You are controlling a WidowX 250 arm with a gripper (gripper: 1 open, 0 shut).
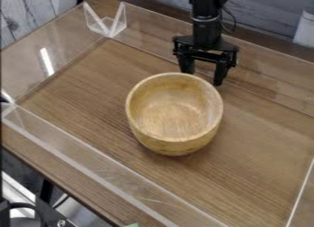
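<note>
A wide wooden bowl [173, 131] sits on the wooden table [86, 111], empty as far as shows. Behind it, at the top centre of the camera view, my black gripper [200, 65] points downward with its fingers spread open, low over the table just beyond the bowl's back rim. I see nothing held between the fingers.
A clear V-shaped plastic piece [106, 19] is at the back left. A white cylindrical object [307, 27] stands at the back right edge. The table to the left and right of the bowl is clear.
</note>
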